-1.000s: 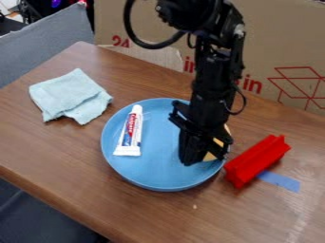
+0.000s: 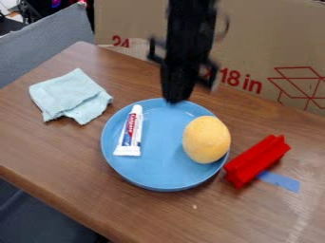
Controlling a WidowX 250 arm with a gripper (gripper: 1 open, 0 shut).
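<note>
My black gripper (image 2: 178, 87) hangs raised over the back of the blue plate (image 2: 159, 167), blurred, shut, with nothing visible between its fingers. On the plate, a white toothpaste tube (image 2: 129, 131) lies at the left and a round pale yellow object (image 2: 206, 139) sits at the right, both apart from the gripper.
A folded light blue cloth (image 2: 68, 95) lies at the left. A red object (image 2: 257, 159) lies right of the plate beside blue tape (image 2: 279, 181). A cardboard box (image 2: 267, 47) stands behind. The near part of the wooden table is clear.
My gripper has risen from low over the right side of the plate to above its back, uncovering the yellow object, which stays on the plate.
</note>
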